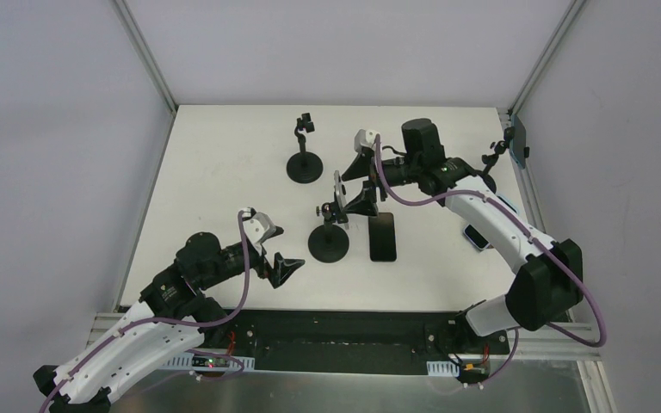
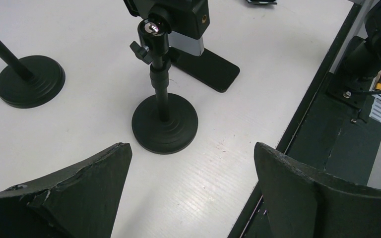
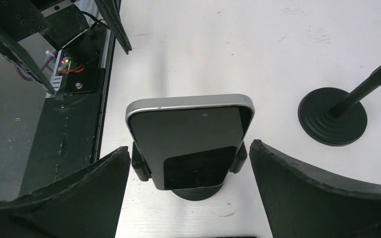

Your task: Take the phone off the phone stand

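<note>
A silver-edged phone is held in the clamp of the middle phone stand (image 1: 328, 245), whose round black base is also clear in the left wrist view (image 2: 164, 134). My right gripper (image 1: 353, 189) is open just right of the phone, its fingers on either side of it in the right wrist view, with no clear contact. My left gripper (image 1: 282, 249) stands open at the front left, facing the stand from lower down, nothing between its fingers.
An empty stand (image 1: 305, 168) is at the back. A black phone (image 1: 382, 241) lies right of the middle stand. Another stand with a device (image 1: 519, 142) is at the right edge, near a further phone (image 1: 475, 239). The left of the table is clear.
</note>
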